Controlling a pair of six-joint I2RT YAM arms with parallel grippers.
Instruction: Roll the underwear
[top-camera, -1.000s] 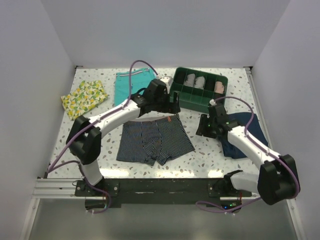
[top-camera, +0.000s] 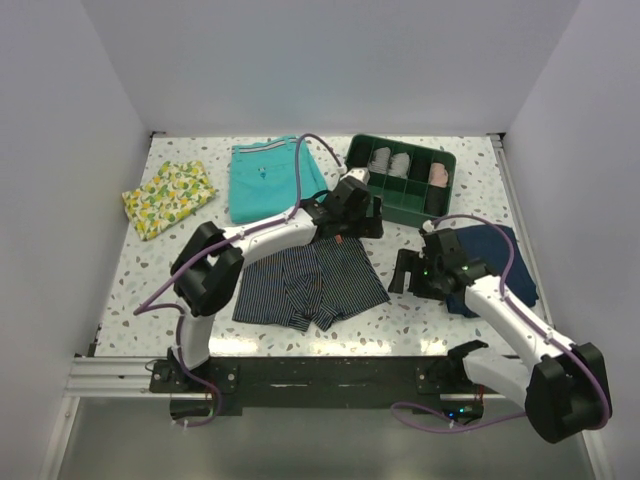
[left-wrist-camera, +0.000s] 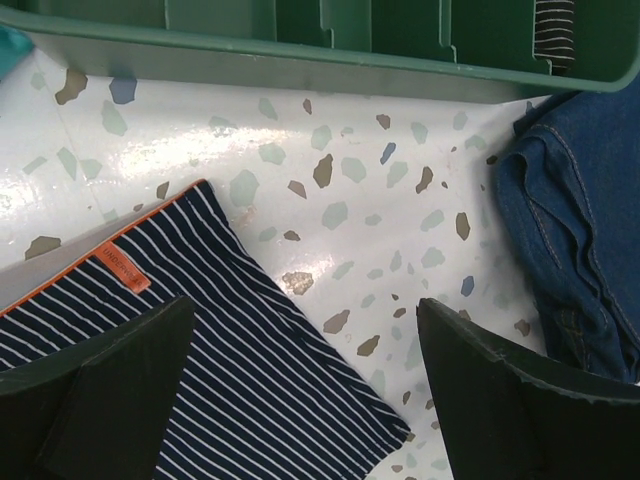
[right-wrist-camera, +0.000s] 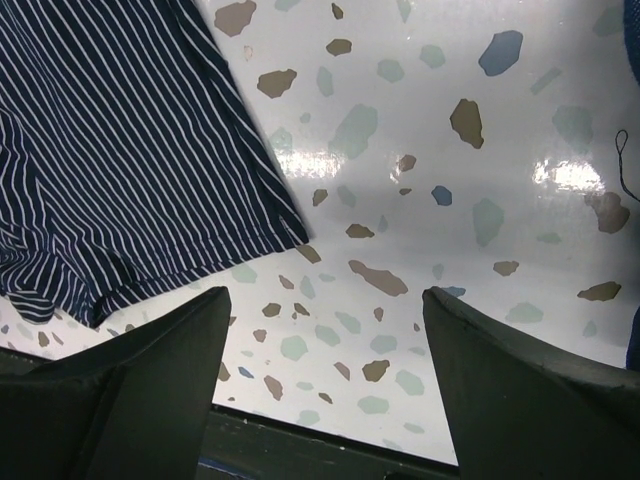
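Note:
The navy-and-white striped underwear lies spread on the speckled table, its band with an orange label toward the back, the lower part bunched in the middle. In the left wrist view its back right corner is under my open left gripper, which hovers above. My right gripper is open too, held above bare table just right of the underwear's front right corner, with nothing between its fingers.
A green divided box with rolled items stands at the back. Folded dark blue cloth lies at the right, a teal garment at back left, a yellow patterned cloth at far left. The table's front edge is near.
Over the last second my left gripper has moved right over the underwear's back right corner, and my right arm has shifted toward the front. The underwear looks unchanged.

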